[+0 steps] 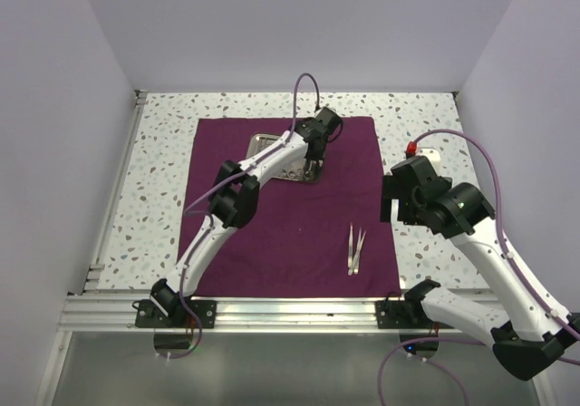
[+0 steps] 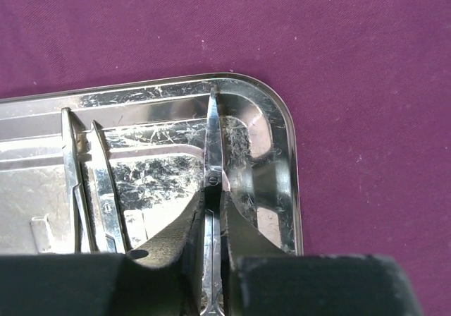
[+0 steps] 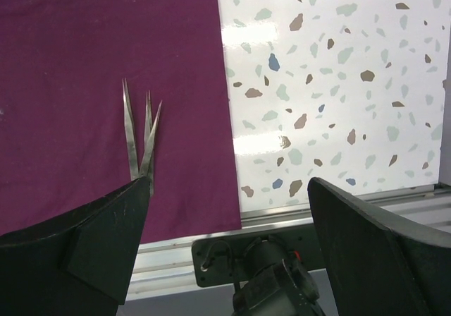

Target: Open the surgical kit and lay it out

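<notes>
At the back of the cloth, a metal tray (image 1: 261, 143) lies partly under my left arm. In the left wrist view a slim scissor-like instrument (image 2: 213, 140) rests along the tray's right end, its tip at the far rim. My left gripper straddles its shank, the fingers very close on both sides; whether they press on it cannot be made out. Two more hinged instruments (image 2: 109, 196) lie left of it in the tray. My right gripper is open and empty, above the right edge of the cloth.
Several tweezers (image 3: 130, 136) lie on the purple cloth (image 3: 63, 83) at the front right, two of them crossing. The cloth's middle and front left are bare. Speckled tabletop (image 1: 145, 198) shows around it.
</notes>
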